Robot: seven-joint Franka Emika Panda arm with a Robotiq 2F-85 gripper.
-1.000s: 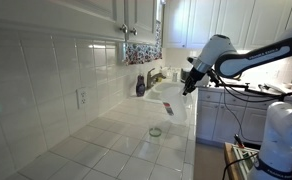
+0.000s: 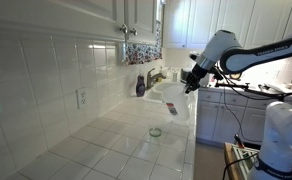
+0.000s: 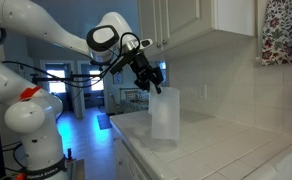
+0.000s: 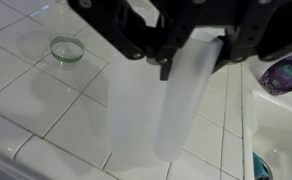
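Note:
A tall, whitish, see-through plastic pitcher [image 3: 166,114] hangs from my gripper [image 3: 158,88] over the tiled counter. In the wrist view, my gripper is shut on the handle of this plastic pitcher [image 4: 181,105], which hangs below the fingers. A small red patch [image 2: 170,108] shows on it or through it in exterior view 1. Apart from it on the tiles lies a round clear item with a green rim [image 4: 67,48].
The white tiled counter [image 2: 96,150] is mostly bare. A sink [image 4: 271,125] with a faucet lies to one side, a dark bottle [image 2: 140,86] standing near it. Wall cabinets [image 3: 211,38] hang above the counter.
Very little differs: the arm and the hanging plastic pitcher stand almost where they were, with at most a slight shift. The green-rimmed item has not moved.

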